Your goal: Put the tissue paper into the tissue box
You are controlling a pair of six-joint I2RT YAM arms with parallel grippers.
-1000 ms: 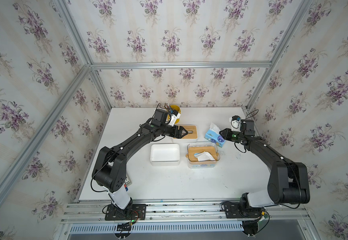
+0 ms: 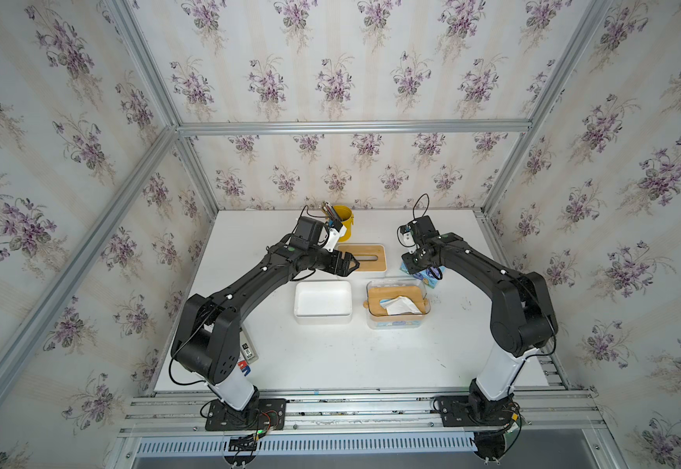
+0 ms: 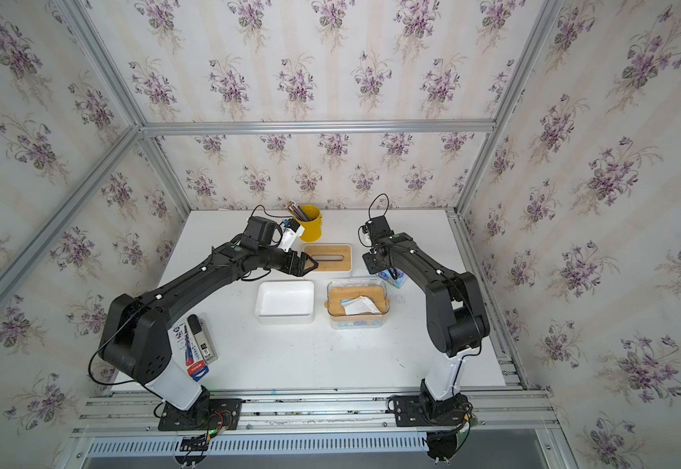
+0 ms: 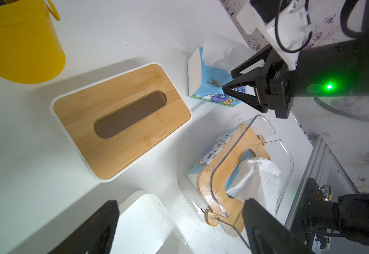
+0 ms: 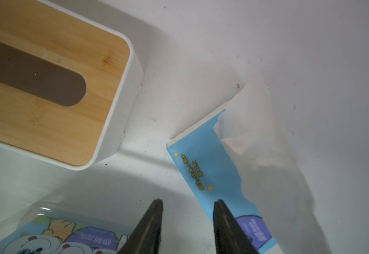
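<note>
A blue tissue pack (image 5: 209,169) with cartoon print lies on the table at the right. A white tissue (image 5: 269,156) sticks up out of it. Over this pack hangs my right gripper, open, with nothing between its fingers. The wooden lid (image 4: 82,110) of the tissue box, white-rimmed and with a long slot, lies to the pack's left. In front of it stands the white open box (image 2: 323,298), empty. My left gripper is open above the table near the lid, holding nothing.
A clear container (image 4: 212,177) with a wooden lid and another tissue pack inside stands right of the white box. Behind the lid is a yellow bucket (image 4: 23,42) of tools. Stationery packs (image 3: 192,348) lie at the front left. The front middle is free.
My right gripper has swung left and back, from beside the blue tissue pack to over it. The left arm has barely shifted. The pack and boxes stay in place.
</note>
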